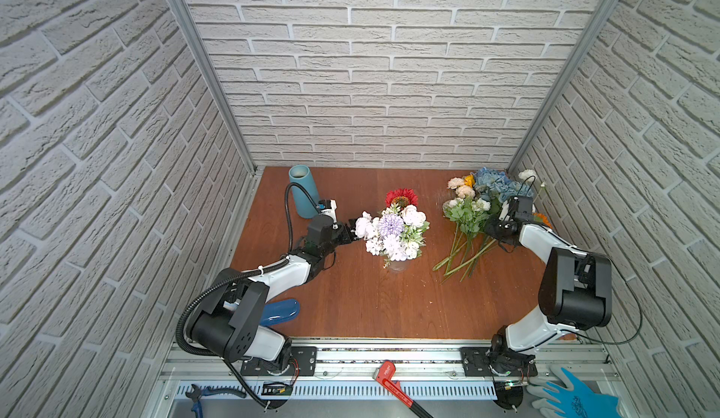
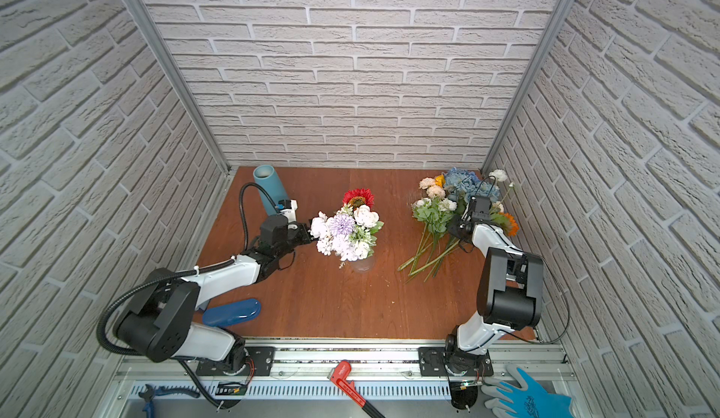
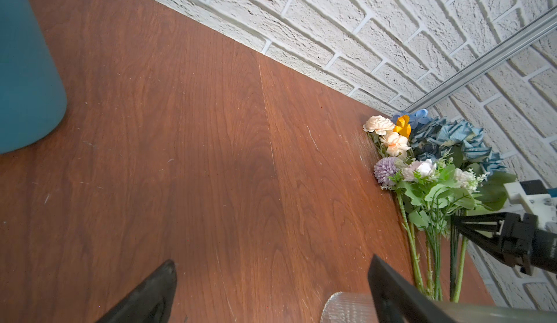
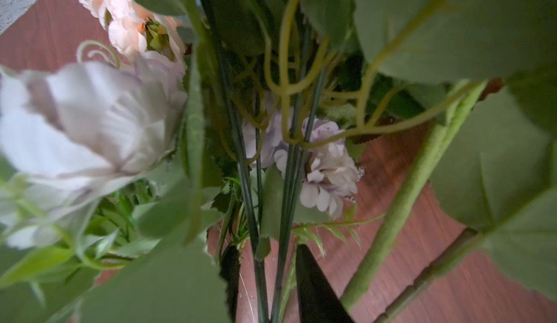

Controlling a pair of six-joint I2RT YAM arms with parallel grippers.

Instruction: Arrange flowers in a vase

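Observation:
A clear vase [image 2: 363, 264] stands mid-table, filled with a bouquet [image 1: 391, 225] of white, pink, lilac and red blooms. My left gripper is open beside the vase, and the vase base [image 3: 348, 301] shows near its right finger. On the right side lies a pile of loose flowers [image 1: 480, 200], their stems [image 1: 465, 262] pointing toward the front. My right gripper is in that pile, part open, with thin dark green stems [image 4: 281, 230] between its fingers. Leaves hide part of one finger.
A blue-green vase [image 1: 303, 193] stands at the back left. At the left front lies a blue object [image 1: 280, 312]. A red wrench [image 1: 397, 388] and a blue glove [image 1: 576, 397] lie off the front edge. The front middle of the table is clear.

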